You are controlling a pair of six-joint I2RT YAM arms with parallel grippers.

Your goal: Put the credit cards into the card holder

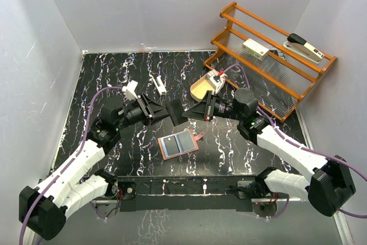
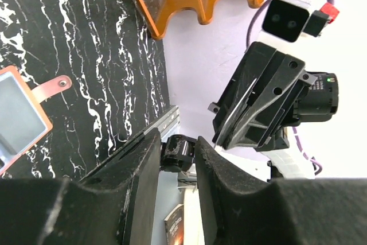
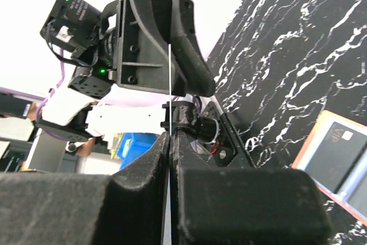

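Observation:
A black card (image 1: pixel 176 112) is held above the marble table between the two arms. My right gripper (image 1: pixel 188 117) is shut on its right side. In the right wrist view the card (image 3: pixel 170 107) appears edge-on as a thin pale line. Its far end reaches the outside of one finger of my left gripper. A gap shows between the left fingertips in the left wrist view, and they do not grip the card. Below lies the open card holder (image 1: pixel 179 144), brown-edged with grey panels and a strap to the right.
A tan tray (image 1: pixel 200 89) stands behind the right gripper, partly hidden by that arm. A white item (image 1: pixel 159 85) lies at the back middle. On the right, a wooden rack (image 1: pixel 269 44) bears a box (image 1: pixel 255 49) and a stapler (image 1: pixel 305 45).

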